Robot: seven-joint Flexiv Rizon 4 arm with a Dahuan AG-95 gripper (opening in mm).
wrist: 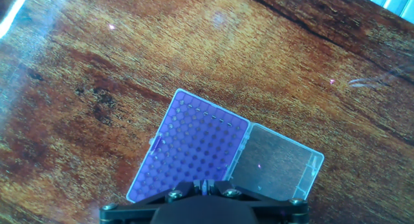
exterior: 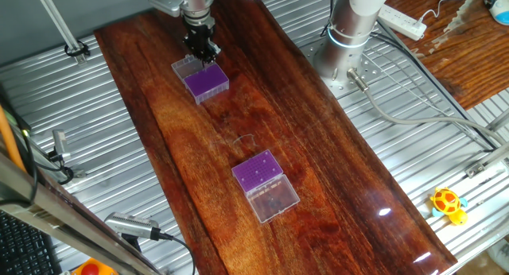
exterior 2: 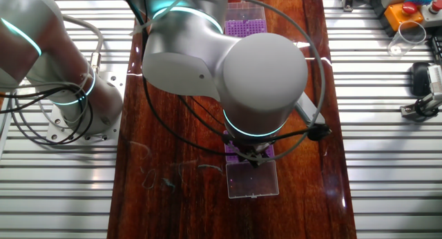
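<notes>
In exterior view 1, my gripper [exterior: 204,57] points down over the far tip box, close above the seam between its purple rack [exterior: 207,81] and its clear lid [exterior: 185,66]. The wrist view has the same purple rack [wrist: 191,143], full of small holes, with the clear open lid [wrist: 275,160] to its right. At the bottom edge there, my gripper covers the near edge of the box. Its fingertips sit close together with a narrow bluish strip between them. Whether that strip is a held thing or the rack behind cannot be made out.
A second open box, with purple rack [exterior: 257,171] and clear lid [exterior: 273,199], lies nearer the middle of the wooden table [exterior: 175,148]. Bare wood separates the boxes. The arm's base [exterior: 338,60] stands by the table's right edge; a toy turtle [exterior: 448,203] is off the board.
</notes>
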